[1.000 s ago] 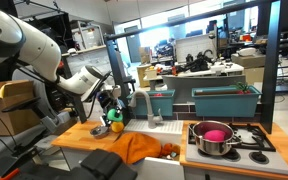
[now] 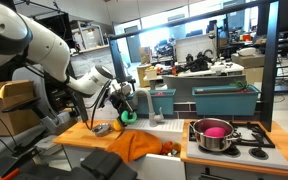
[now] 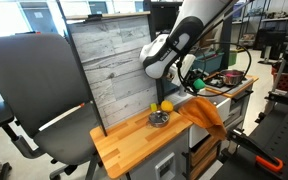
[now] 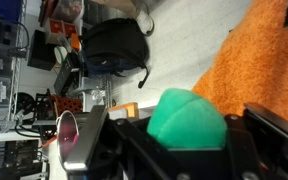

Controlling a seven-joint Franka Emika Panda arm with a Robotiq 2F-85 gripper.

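A rounded green object is at the tip of my gripper, near the back of the counter and left of the faucet. My gripper is shut on it, though the exact contact is hard to see. In the wrist view the green object sits right of centre, with the gripper's black fingers visible on either side. An orange towel lies bunched over the counter's front edge, right of the gripper. To the left sit a metal bowl and small yellow items.
A grey faucet rises close to the gripper's right. A metal pot with something pink in it stands on the stove. Teal bins line the back. Bare wooden counter shows at the left end.
My gripper has moved right, away from the metal bowl and towards the faucet, and the green object has travelled with it. Bowl and towel look unmoved.
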